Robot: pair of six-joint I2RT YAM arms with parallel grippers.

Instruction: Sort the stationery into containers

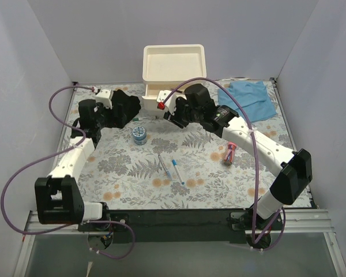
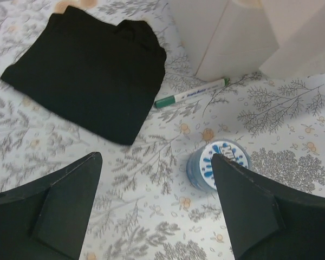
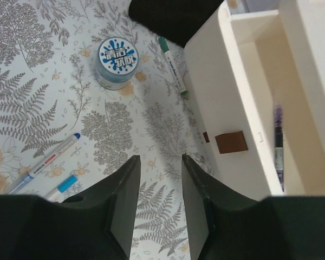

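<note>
The open cream container (image 1: 174,60) stands at the back, a dark pen (image 3: 278,151) inside it. A green marker (image 2: 192,92) lies beside it, near a blue round tin (image 1: 139,135). Two blue pens (image 1: 164,165) (image 1: 178,172) lie at the front middle, and a red-capped holder (image 1: 229,153) at the right. My left gripper is part open above the cloth near the tin, nothing between its fingers. My right gripper hovers by the container's front, fingers slightly apart with nothing between them.
A black cloth (image 2: 95,73) lies at the back left, a blue cloth (image 1: 251,101) at the back right. The front of the table is mostly clear.
</note>
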